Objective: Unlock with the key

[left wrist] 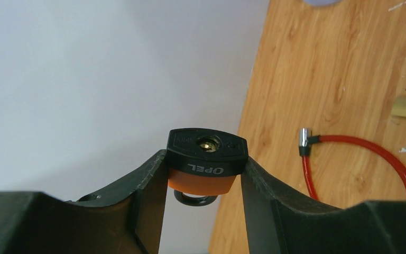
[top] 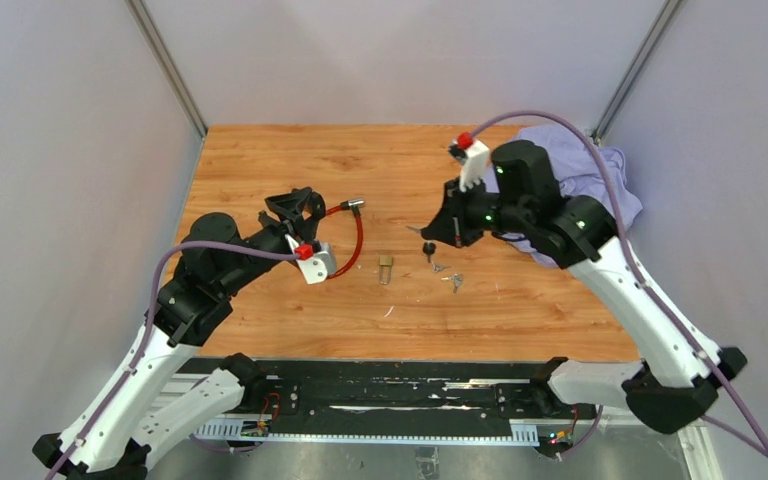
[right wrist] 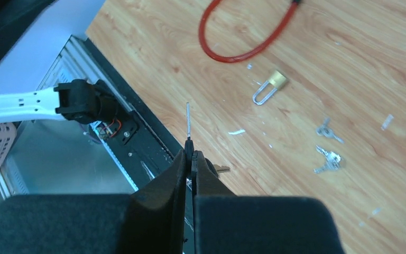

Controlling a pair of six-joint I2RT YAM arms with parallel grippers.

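In the left wrist view my left gripper has its fingers on both sides of a lock with a black face marked OPEL (left wrist: 206, 151) and an orange body. The lock's keyhole (left wrist: 209, 144) faces the camera. My right gripper is shut on a thin key (right wrist: 188, 124), whose blade points out past the fingertips. From it a second, black-headed key (right wrist: 221, 169) dangles beside the fingers. In the top view the right gripper (top: 430, 232) hovers right of the left gripper (top: 295, 203), with clear space between them.
A brass padlock (top: 385, 268) lies mid-table, and small keys (top: 455, 280) lie to its right. A red cable lock (top: 358, 240) curls near the left gripper. Crumpled lilac cloth (top: 600, 175) fills the back right. The back middle of the table is bare.
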